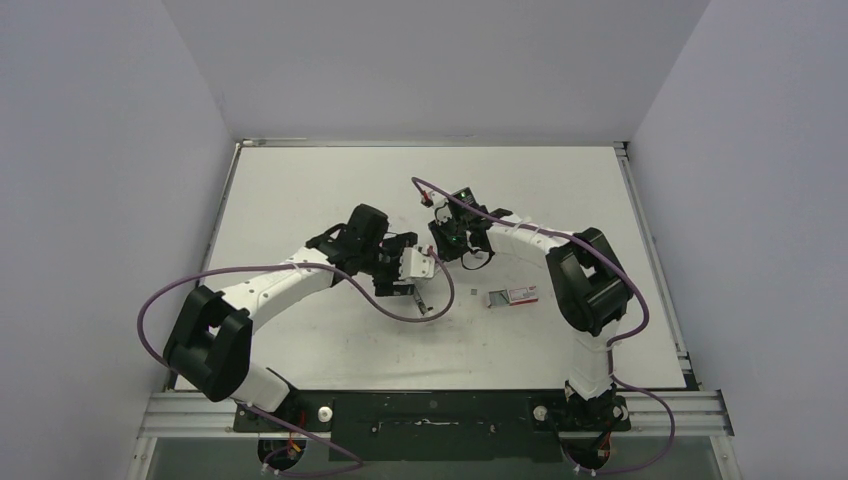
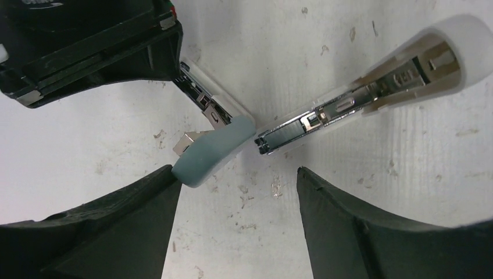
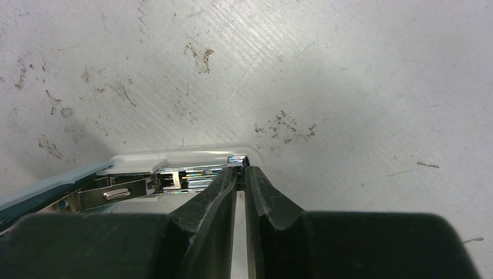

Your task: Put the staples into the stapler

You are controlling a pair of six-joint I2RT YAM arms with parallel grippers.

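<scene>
Two staplers lie on the table, their metal channels exposed, one with a grey-blue part and the other with a white one; in the right wrist view the channel [image 3: 192,174] of the grey-blue one runs horizontally. My left gripper hangs above it with fingers apart, open, nothing clearly between them. My right gripper is at the end of the channel, fingertips nearly closed over a small shiny piece there; whether they grip it I cannot tell. In the top view both grippers crowd over the stapler at the centre, hiding much of it.
A red-and-white box [image 1: 522,295] with a grey part lies right of the stapler, and a small grey piece [image 1: 474,292] is beside it. The back and front left of the table are clear.
</scene>
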